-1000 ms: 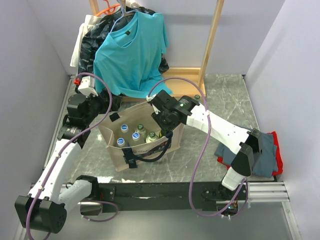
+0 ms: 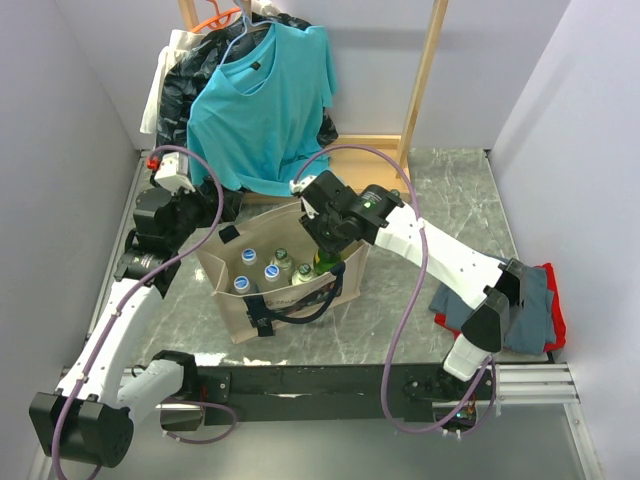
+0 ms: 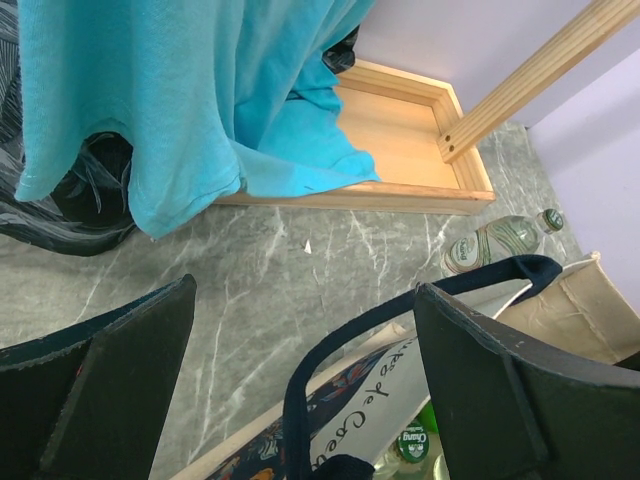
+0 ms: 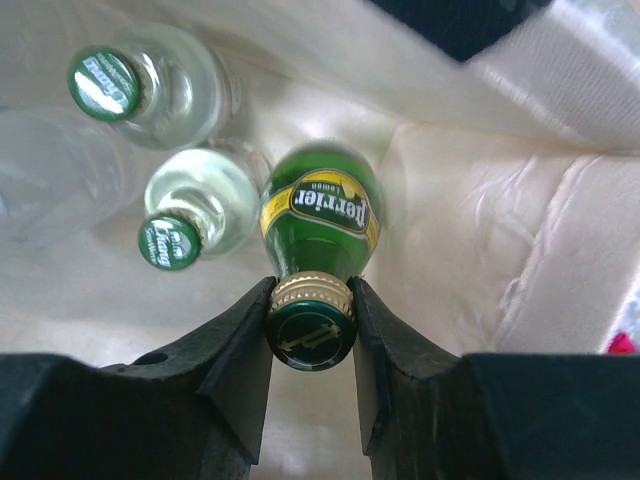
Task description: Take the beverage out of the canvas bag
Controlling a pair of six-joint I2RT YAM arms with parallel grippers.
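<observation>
The beige canvas bag (image 2: 238, 312) stands open on the grey marbled surface, with several capped bottles inside at its left and middle. Toward its right end is a green Perrier bottle (image 4: 325, 215), its neck between the fingers of my right gripper, which is shut on it just under the gold-and-green cap. Its lower body is still down within the bag walls. Two clear bottles with green caps stand close to its left. My left gripper is open over the bag's dark handle (image 3: 330, 345), fingers wide apart.
A clear bottle (image 3: 500, 240) lies on the surface behind the bag. Turquoise shirt (image 2: 262, 105) and black plastic hang from the wooden rack (image 2: 425, 75) at the back. Folded grey and red cloths (image 2: 530, 310) lie at the right. The surface in front of the bag is clear.
My right arm has shifted slightly up and back to the right, and more of the green bottle shows below its gripper in the top view. The left arm stays put.
</observation>
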